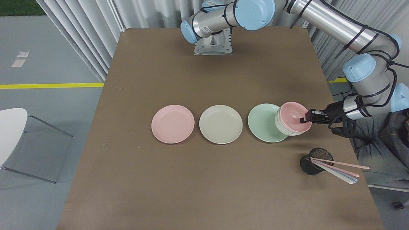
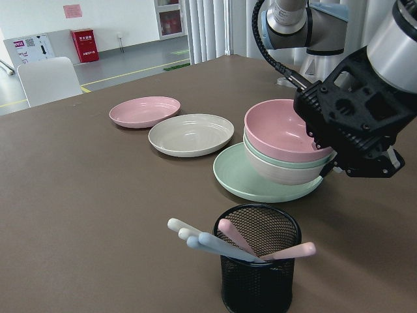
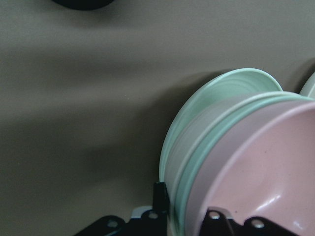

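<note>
A pink bowl (image 1: pixel 292 115) (image 2: pixel 280 127) (image 3: pixel 273 172) is nested on paler bowls (image 2: pixel 280 171), one mint and one whitish, over the right part of the green plate (image 1: pixel 262 128) (image 2: pixel 238 182). My gripper (image 1: pixel 306 118) is at the stack's right rim in the front view, its fingertips either side of the nested walls in the wrist view. It appears to be shut on the bowl stack. Its far side is hidden in the left view.
A pink plate (image 1: pixel 172 124) and a cream plate (image 1: pixel 220 124) lie left of the green one. A black mesh cup (image 1: pixel 308 165) with chopsticks stands nearer the front right. My arm's base stands at the back. The front-left table is clear.
</note>
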